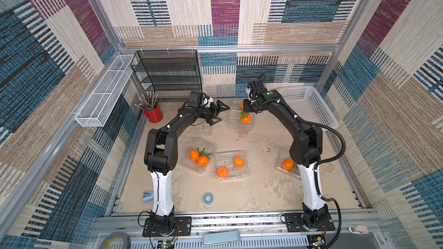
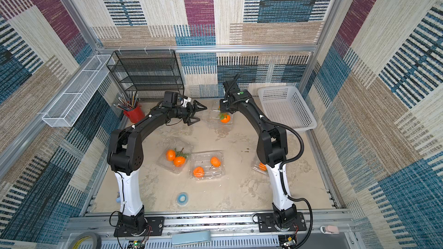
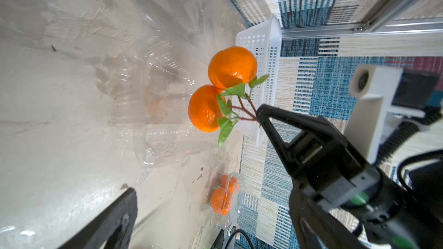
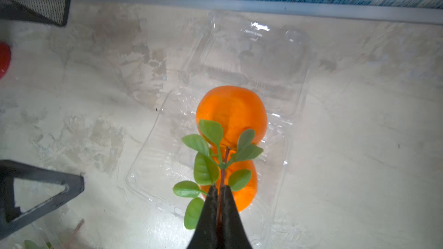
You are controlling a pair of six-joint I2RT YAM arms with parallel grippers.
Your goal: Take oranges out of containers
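My right gripper is shut on a brown leafy stem [image 4: 223, 177]. Two oranges cluster at its leaves, an upper orange [image 4: 233, 113] and a lower orange [image 4: 244, 189]. From the left wrist side, the oranges [image 3: 233, 66] appear raised over the clear container [image 3: 152, 143] with its lid folded back; whether both hang from the stem I cannot tell. My left gripper [image 1: 222, 113] stands open left of that container, its fingers [image 3: 113, 219] wide apart and empty. More oranges sit in a left container [image 1: 196, 169], a middle container [image 1: 217, 160] and a right container [image 1: 280, 168].
A white basket [image 1: 334, 115] stands at the back right. The red cup of brushes [image 1: 154, 114] and black rack [image 1: 168, 71] are back left. A blue tape roll [image 1: 208, 198] lies in front. Bare table stretches between the middle and right containers.
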